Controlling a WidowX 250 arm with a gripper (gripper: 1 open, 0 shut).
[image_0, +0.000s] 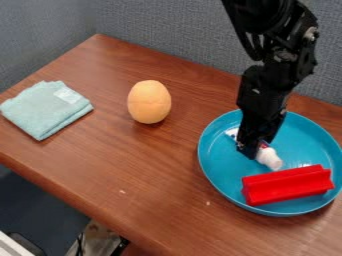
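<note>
The black gripper (254, 144) is lowered into a blue plate (217, 170) on the right, over a small white tube (267, 158) with some red on it. Its fingertips cover part of the tube; whether they hold it is hidden. A red block-like object (286, 185) lies at the front of the plate.
An orange ball (148, 102) stands left of the plate. A folded light teal cloth (46, 108) lies at the table's left edge. The middle and front left of the wooden table (107, 170) are clear. A grey panel borders the back.
</note>
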